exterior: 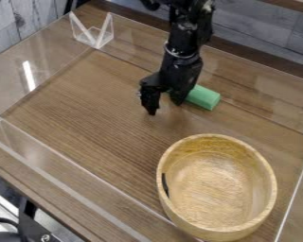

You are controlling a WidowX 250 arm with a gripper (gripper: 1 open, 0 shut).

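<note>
The black gripper (163, 97) hangs low over the wooden table with its fingers spread open, just left of and partly in front of a green block (204, 98). The block lies on the table, its left end hidden behind the gripper. Whether the fingers touch the block cannot be told.
A large tan round bowl (218, 217) sits at the front right. A clear V-shaped acrylic piece (94, 32) stands at the back left. The left and middle of the table (84, 128) are otherwise clear. A raised wooden edge runs along the back right.
</note>
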